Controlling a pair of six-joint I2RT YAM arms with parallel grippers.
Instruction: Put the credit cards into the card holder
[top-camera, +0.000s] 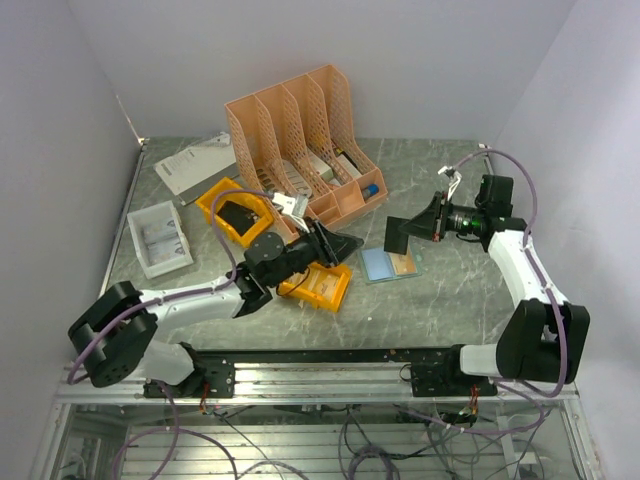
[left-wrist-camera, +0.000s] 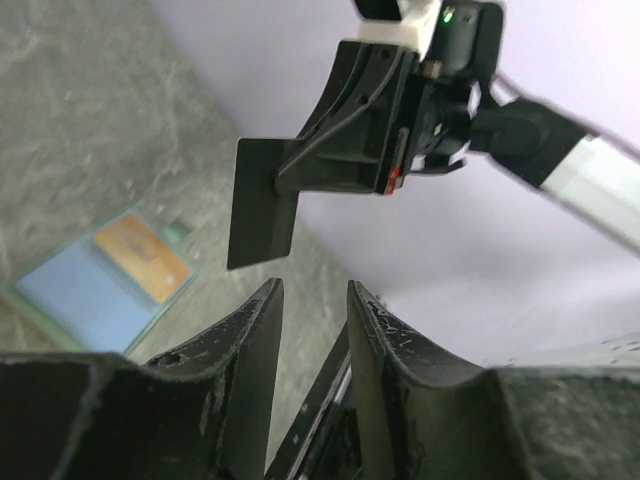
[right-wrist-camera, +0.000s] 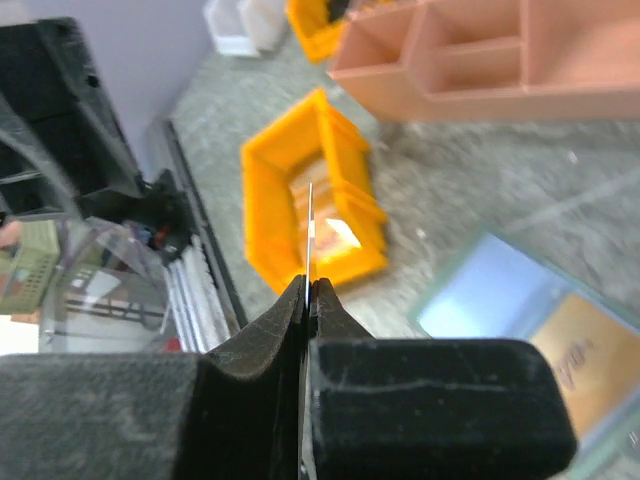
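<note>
A dark card (top-camera: 396, 236) hangs above the table, with my right gripper (top-camera: 428, 227) shut on one end of it. The left wrist view shows the card's broad dark face (left-wrist-camera: 262, 205); from the right wrist it appears edge-on as a thin line. My left gripper stands open and empty, to the left of the card and apart from it. Below the card lies the card holder (top-camera: 384, 278), flat on the table, with a blue-white side and a tan card-like side (left-wrist-camera: 143, 256).
An orange rack (top-camera: 300, 150) stands at the back. Yellow bins (top-camera: 322, 287) (top-camera: 237, 222) and a white tray (top-camera: 160, 240) occupy the left and middle. The tabletop is clear around the holder, mainly to the right and front.
</note>
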